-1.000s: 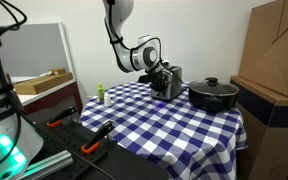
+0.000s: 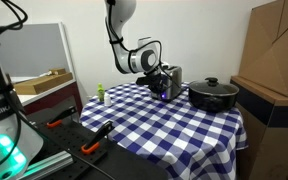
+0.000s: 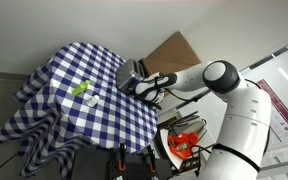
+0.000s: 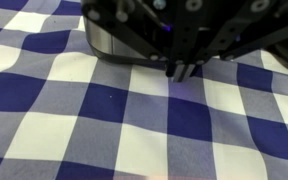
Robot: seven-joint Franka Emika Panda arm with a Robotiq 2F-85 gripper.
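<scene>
In exterior view 1 my gripper [image 2: 165, 95] is low over the checkered cloth, close against a grey metal toaster-like appliance [image 2: 175, 82]. The wrist view shows the fingertips of my gripper together, with nothing visible between them. Just beyond them in that view stands the dark and silver lower wall of the appliance [image 4: 106, 45]. Exterior view 2 has my gripper [image 3: 144, 96] beside the appliance [image 3: 129, 74], its fingertips mostly hidden there.
A black lidded pot [image 2: 213, 94] stands right of the appliance. On the left of the checkered tablecloth [image 2: 149, 122] are a green item [image 3: 81, 88] and a small white item [image 3: 92, 101]. Cardboard boxes [image 2: 272, 65] rise at the right. The cloth's middle and front are clear.
Over the last second my arm has shifted slightly left, with the gripper coming down a little beside the appliance. The appliance and pot look unmoved.
</scene>
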